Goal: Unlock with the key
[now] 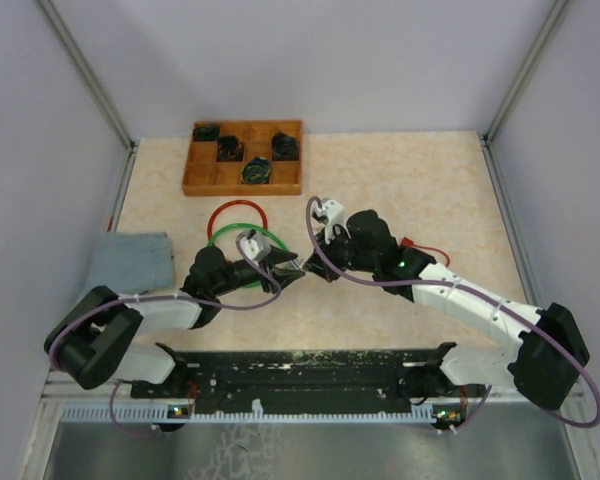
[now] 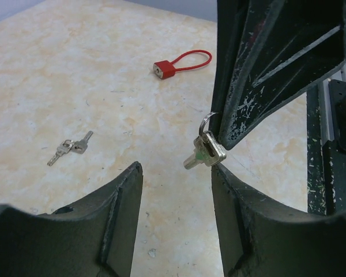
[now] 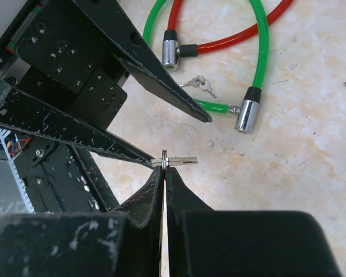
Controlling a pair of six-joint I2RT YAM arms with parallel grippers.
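Note:
A small key on a ring is pinched in my right gripper, which is shut on it, the blade pointing out sideways. My left gripper is part open, its two fingers short of the key, one fingertip close to it. In the top view both grippers meet near the middle of the table. A green cable lock and a red cable lock lie on the table.
More keys lie loose on the table. A red padlock with a loop sits at the right. A wooden compartment tray is at the back; a grey cloth lies at the left.

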